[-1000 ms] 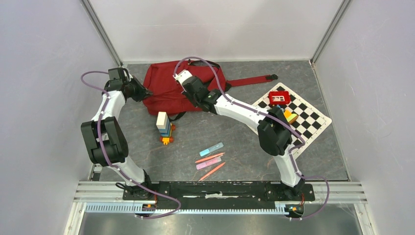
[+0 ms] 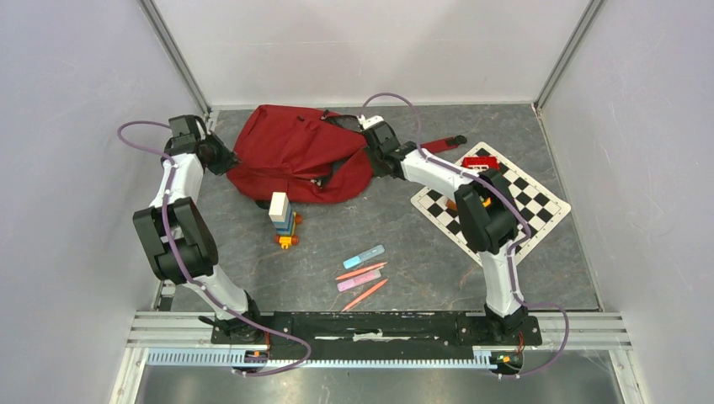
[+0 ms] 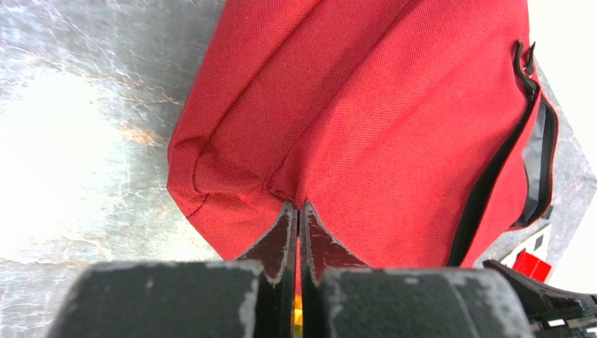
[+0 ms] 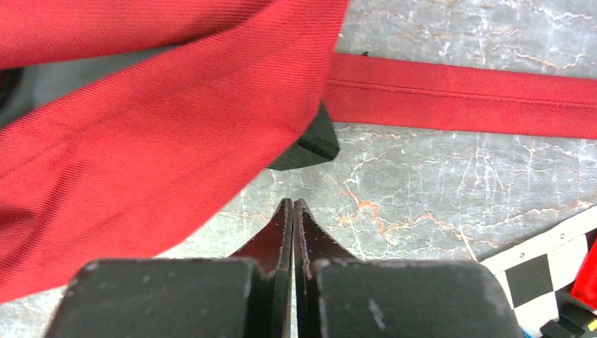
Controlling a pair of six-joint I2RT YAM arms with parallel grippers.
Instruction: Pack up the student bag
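A red bag [image 2: 286, 151] lies slumped across the back left of the table. At its left end my left gripper [image 2: 231, 164] is shut on a fold of the bag's cloth, which puckers at the fingertips [image 3: 290, 211] in the left wrist view. Beside the bag's right end, my right gripper is shut with nothing visible between its fingers; red cloth [image 4: 155, 141] lies just left of it. The bag's red strap [image 4: 457, 98] stretches to the right. Part of the opening shows as a dark zip edge [image 3: 493, 169] in the left wrist view.
A block toy on wheels [image 2: 283, 217] stands close to the bag's front. Pens and small tubes [image 2: 362, 278] lie at the front middle. A checkered board [image 2: 539, 202] with a red case [image 2: 481, 162] on it occupies the right, partly under the right arm.
My left gripper has shifted left, and the bag's left end has come with it, spreading the bag. The right gripper has moved right along the bag to its right end.
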